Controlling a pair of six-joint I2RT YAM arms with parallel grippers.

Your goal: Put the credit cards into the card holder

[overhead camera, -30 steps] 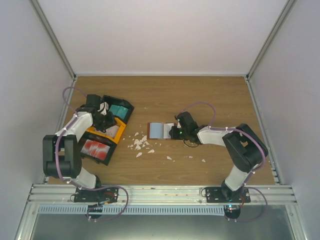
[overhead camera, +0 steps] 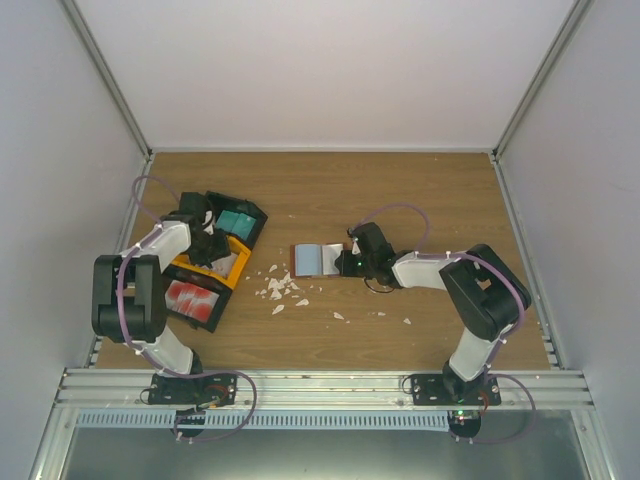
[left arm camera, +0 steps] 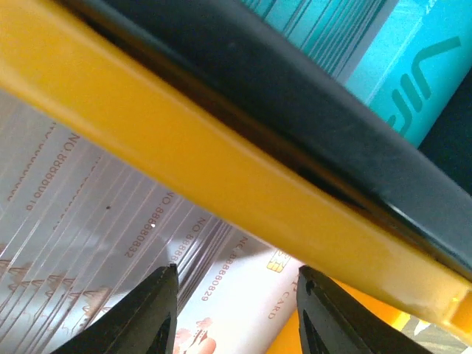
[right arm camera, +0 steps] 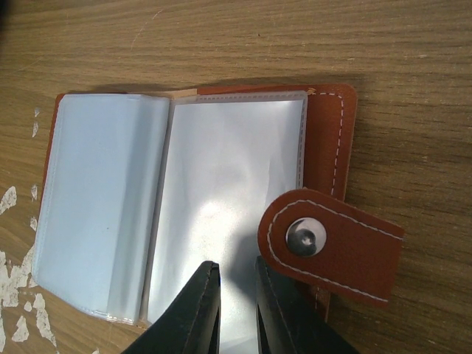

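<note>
Several pale printed cards [left arm camera: 110,221] lie in a row inside the yellow tray [left arm camera: 214,162]. Just above them, my left gripper has its fingers apart, with the front card showing in the gap and no card clearly held. The brown card holder [right arm camera: 335,140] lies opened on the table, its light-blue page [right arm camera: 88,199] to the left and its clear sleeve [right arm camera: 228,162] to the right. At the sleeve's near part, my right gripper is nearly closed on the holder; the exact pinch is hidden below the fingertips.
A black tray with teal cards [overhead camera: 236,221] stands behind the yellow one, and a black tray with red-and-white cards [overhead camera: 190,300] in front. The holder's snap strap [right arm camera: 346,254] sticks out to the right. White flecks [overhead camera: 280,285] mark the table; its back is otherwise clear.
The left gripper has shifted slightly over the yellow tray, its forearm moving a little to the right. The holder and right gripper have slid slightly left over the last second.
</note>
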